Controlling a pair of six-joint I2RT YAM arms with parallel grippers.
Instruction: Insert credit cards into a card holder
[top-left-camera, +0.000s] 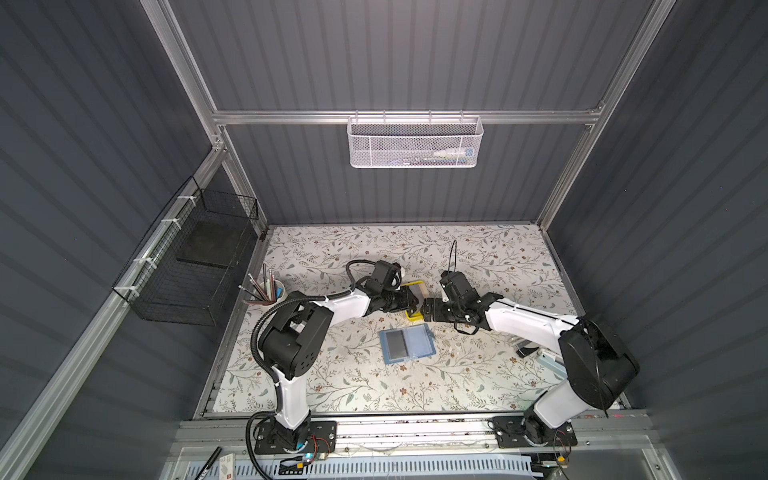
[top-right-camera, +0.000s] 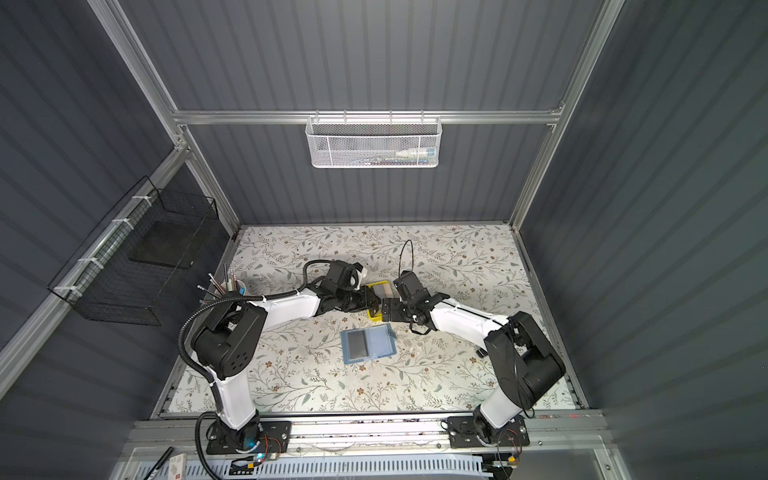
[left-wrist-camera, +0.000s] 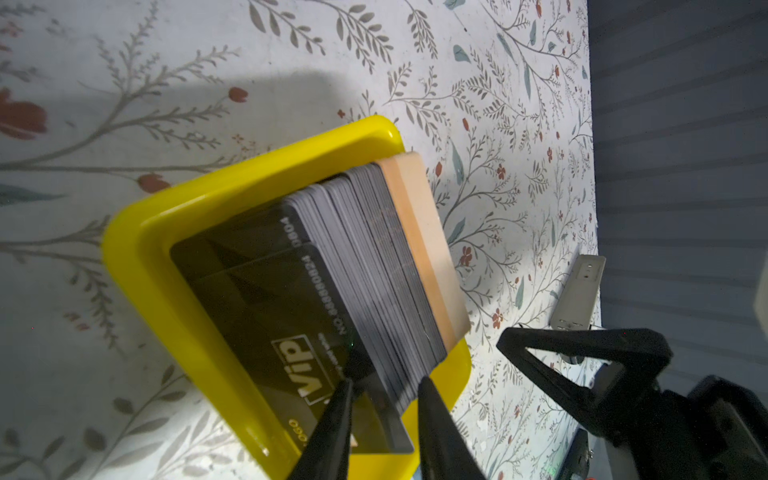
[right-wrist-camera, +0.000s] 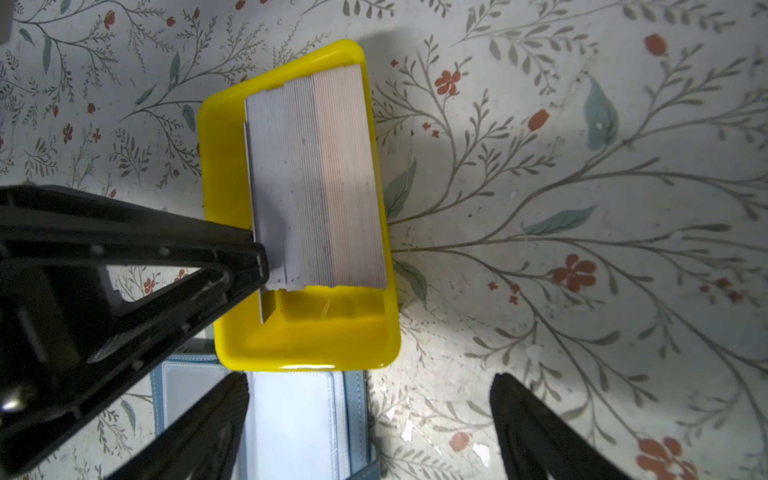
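Near the table's middle stands a yellow tray (right-wrist-camera: 300, 364) packed with a row of cards (right-wrist-camera: 320, 176). The front one, a black VIP card (left-wrist-camera: 280, 320), sits a little lower than the card behind it. My left gripper is at that card's lower corner, fingers apart, with the card's edge in the gap. The right wrist view shows one of my left gripper's fingers against the stack's end. My right gripper is open and empty, just right of the tray. In front lies the blue card holder (top-left-camera: 407, 343), spread open.
A pen cup (top-left-camera: 268, 289) stands at the left edge. Several small items (top-left-camera: 536, 352) lie at the right, partly behind the right arm. The table in front of the holder is clear.
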